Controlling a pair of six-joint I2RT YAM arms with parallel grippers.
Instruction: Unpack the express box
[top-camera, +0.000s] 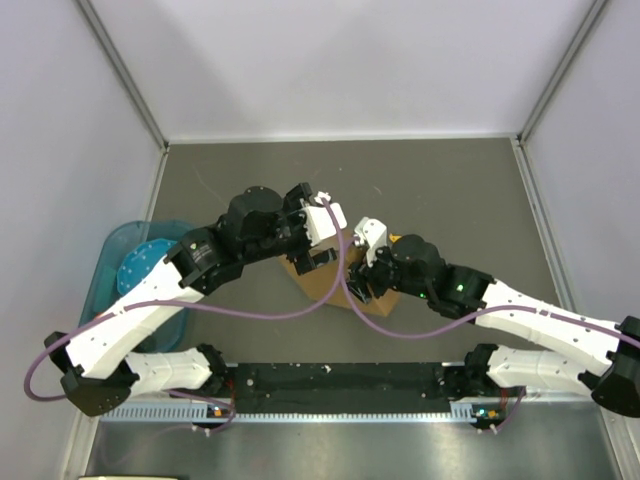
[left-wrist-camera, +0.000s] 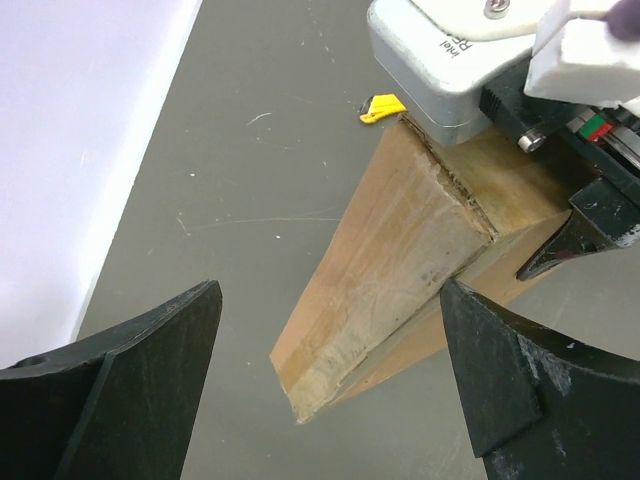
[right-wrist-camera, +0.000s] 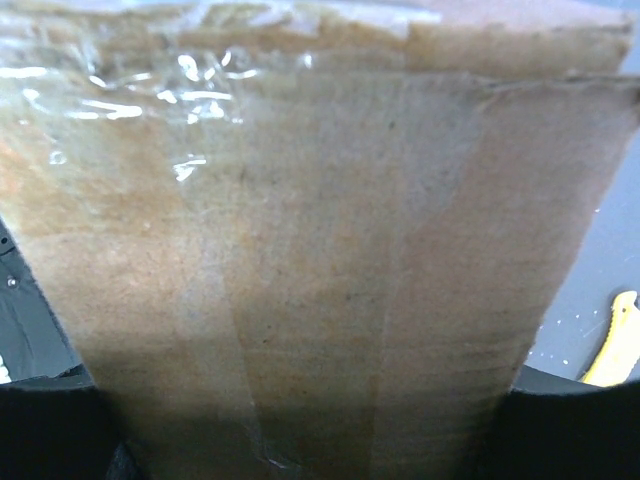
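A brown cardboard box (top-camera: 378, 318) is tilted over the middle of the table, partly covered by both arms in the top view. My right gripper (top-camera: 362, 280) is shut on the box, whose taped cardboard face (right-wrist-camera: 300, 250) fills the right wrist view between the two fingers. My left gripper (top-camera: 314, 229) hovers over the box's left part. Its dark fingers (left-wrist-camera: 150, 380) stand wide apart in the left wrist view, with the box's long side (left-wrist-camera: 380, 240) showing beyond and between them. The box's contents cannot be seen.
A yellow cutter (left-wrist-camera: 382, 108) lies on the table just behind the box. A blue bin (top-camera: 112, 258) with a round dotted blue item (top-camera: 143, 265) stands at the left wall. The back of the grey table (top-camera: 400, 180) is clear. Purple cables hang across both arms.
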